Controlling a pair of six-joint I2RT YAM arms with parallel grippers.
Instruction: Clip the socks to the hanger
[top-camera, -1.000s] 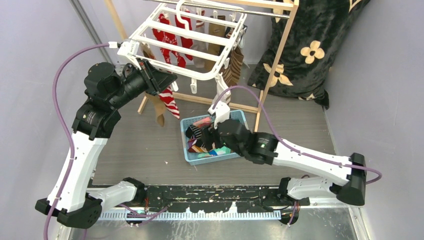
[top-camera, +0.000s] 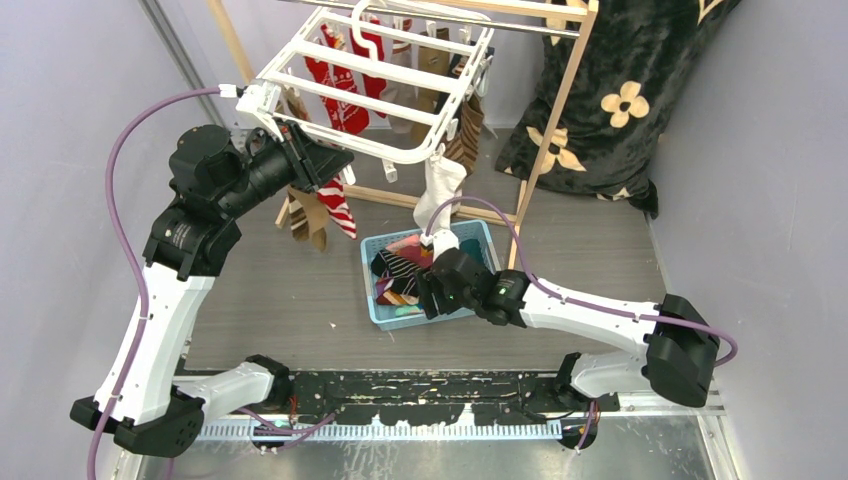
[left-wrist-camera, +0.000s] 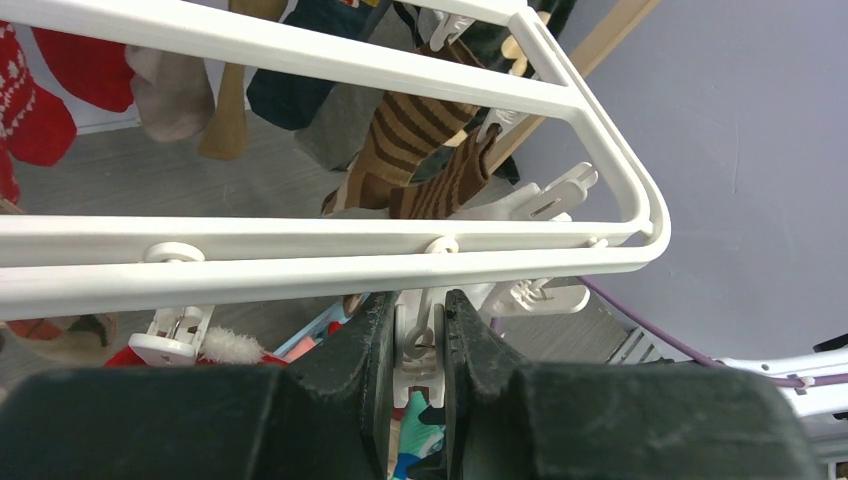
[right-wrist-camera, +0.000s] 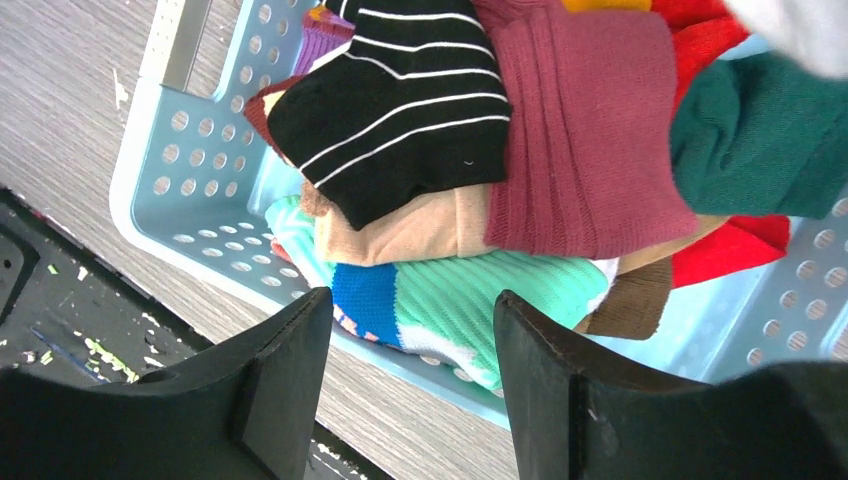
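The white hanger (top-camera: 370, 75) carries several clipped socks, among them a white sock (top-camera: 440, 187) at its front right corner. My left gripper is shut on a white clip (left-wrist-camera: 420, 345) under the hanger's front bar; no sock shows in that clip. Over the blue basket (right-wrist-camera: 150, 190) my right gripper stands open, its fingers apart and empty. Beyond its fingertips lies a mint-green and blue sock (right-wrist-camera: 450, 295). Around it are a black sock with white stripes (right-wrist-camera: 410, 110), a maroon sock (right-wrist-camera: 590, 130) and a dark green sock (right-wrist-camera: 760, 130).
A wooden rack (top-camera: 552, 130) holds up the hanger. Striped brown socks (left-wrist-camera: 415, 140) hang at the hanger's right side. A dark floral cushion (top-camera: 620, 95) leans at the back right. Grey floor (top-camera: 270, 310) is clear left of the basket.
The right gripper has shifted slightly toward the basket's front. Hanging socks, including the white one, have swung about. The left arm stays still.
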